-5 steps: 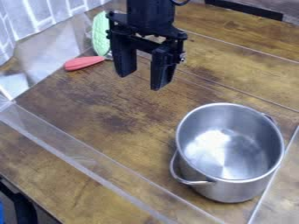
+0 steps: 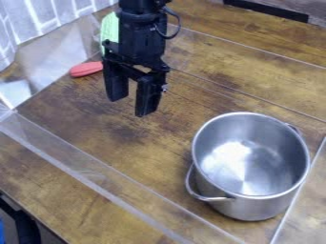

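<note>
The black gripper (image 2: 132, 88) hangs over the wooden table at upper middle, fingers pointing down and spread apart with nothing visible between them. Behind it, at upper left, a red-handled utensil (image 2: 84, 69) lies beside a pale green object (image 2: 110, 34), partly hidden by the arm. A steel pot (image 2: 249, 166) with side handles stands at lower right, apart from the gripper.
Clear transparent edging (image 2: 128, 186) runs diagonally across the lower left. White cloth (image 2: 26, 29) shows at the upper left corner. The wooden surface (image 2: 114, 143) is bare in the middle and at the upper right.
The gripper has moved leftward and somewhat downward in the view, turning slightly. The pot has not moved.
</note>
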